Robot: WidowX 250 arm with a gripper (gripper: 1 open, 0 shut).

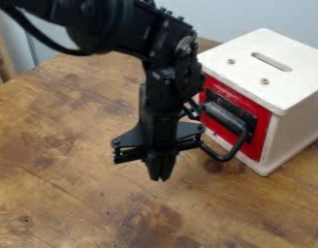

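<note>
My black gripper (161,165) hangs low over the wooden table, shut, with nothing seen between its fingers. To its right stands a white box (285,107) with a red front (255,141) and a dark door panel (229,113). A black bar handle reaches from that front toward my gripper, partly hidden behind the arm. The box's top has a slot (271,61) and small round fittings.
The wooden table (65,165) is clear to the left of and in front of my gripper. A pale wall (213,15) stands behind.
</note>
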